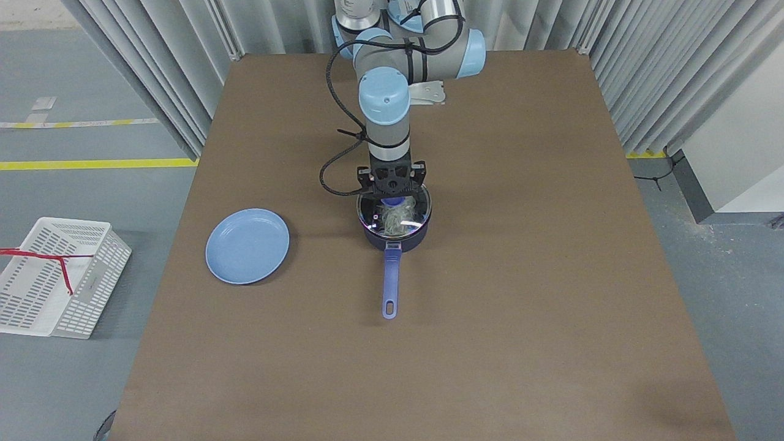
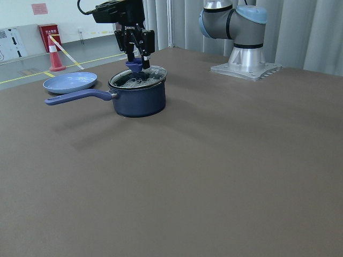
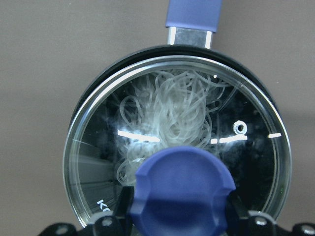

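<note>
A navy saucepan [image 2: 139,105] stands mid-table with its long blue handle [image 1: 390,286] toward the front. On it sits a glass lid [image 3: 251,167], through which pale noodle-like strands [image 3: 172,108] show. My gripper [image 2: 137,56] is over the lid, its fingers on either side of the lid's blue knob [image 3: 182,187], seemingly shut on it. In the front view the arm hides most of the knob. A light blue plate [image 1: 247,246] lies to the pan's left, apart from it.
The brown table [image 1: 529,309] is clear to the right and in front. A white basket [image 1: 95,294] with red straps is on the floor beyond the left edge. The arm's base [image 2: 246,67] stands at the back of the table.
</note>
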